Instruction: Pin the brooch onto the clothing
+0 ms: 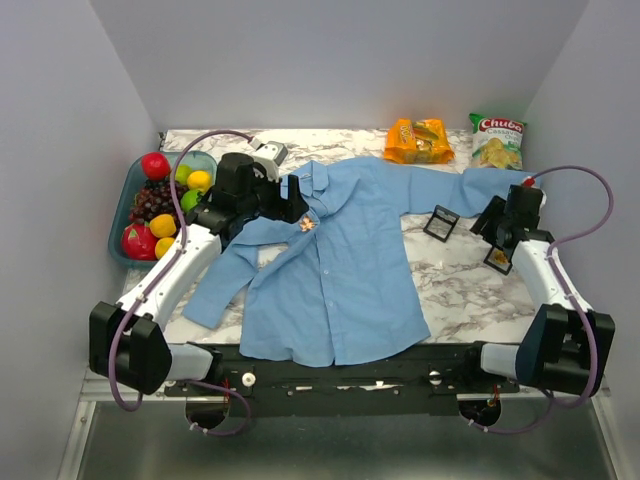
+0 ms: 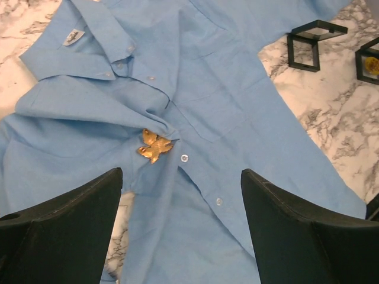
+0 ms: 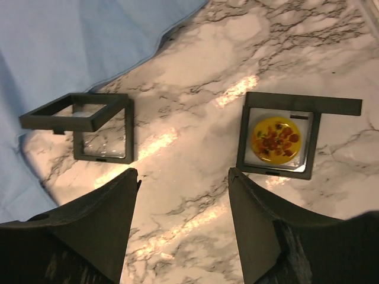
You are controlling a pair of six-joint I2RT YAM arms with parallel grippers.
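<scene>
A small gold, flower-like brooch rests at the opening edge of a blue shirt, near a button; whether its pin passes through the cloth cannot be told. The shirt lies spread on the marble table, its front partly open. My left gripper hovers above the shirt beside the brooch, open and empty. Over the right side of the table, my right gripper is open, nothing between its fingers. Below it are an open, empty dark box and another open box with a round yellow piece.
A teal basket of fruit stands at the left. An orange snack bag and a green-topped chip bag lie at the back right. Bare marble shows at the front right.
</scene>
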